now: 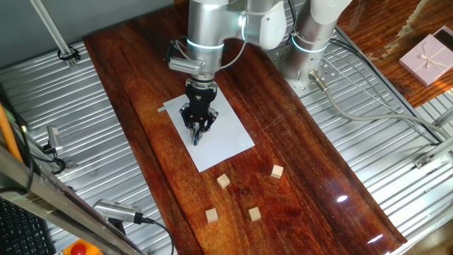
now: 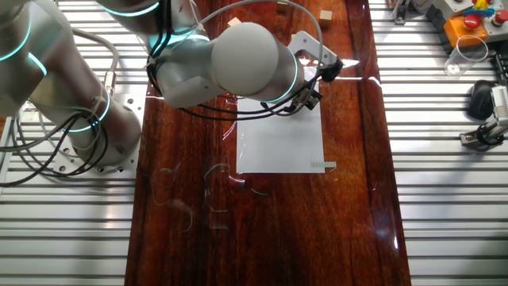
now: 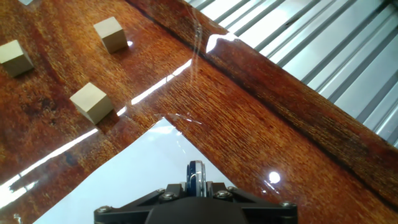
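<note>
A white sheet of paper (image 1: pixel 225 136) lies flat on the brown wooden table. Over it, my gripper (image 1: pixel 196 134) points down, its fingers closed together. In the wrist view a slim dark blue and silver thing, perhaps a pen (image 3: pixel 197 177), stands between the fingers; its lower end is hidden, and I cannot tell whether it touches the paper. No mark shows clearly on the sheet. In the second exterior view my arm covers part of the paper (image 2: pixel 278 147) and most of the gripper.
Several small wooden blocks, one nearest the paper (image 1: pixel 224 180) and another farther right (image 1: pixel 277 171), rest beyond the sheet's near corner. A strip of tape (image 2: pixel 323 164) sits at the paper's edge. Bare wood surrounds the sheet. A pink box (image 1: pixel 428 60) stands far right.
</note>
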